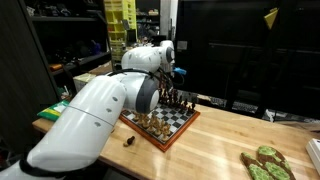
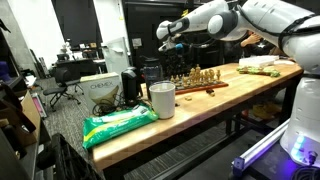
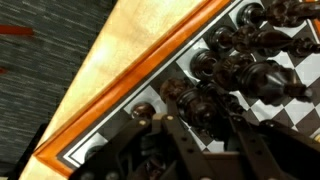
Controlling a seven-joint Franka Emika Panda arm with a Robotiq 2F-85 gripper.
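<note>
A chessboard with an orange-brown wooden border lies on the table, dark pieces on its far side and light brown pieces on the near side. In the wrist view my gripper is over the dark end, close to the board's edge. It is shut on a dark chess piece, whose lower part is hidden. Other dark pieces stand close beside it on the right. Exterior view 2 shows the gripper low over the far part of the board, too small for detail.
One dark piece lies on the table off the board. The right of the table is bare up to a green and brown patterned item. A white container and a green bag sit at the table's other end.
</note>
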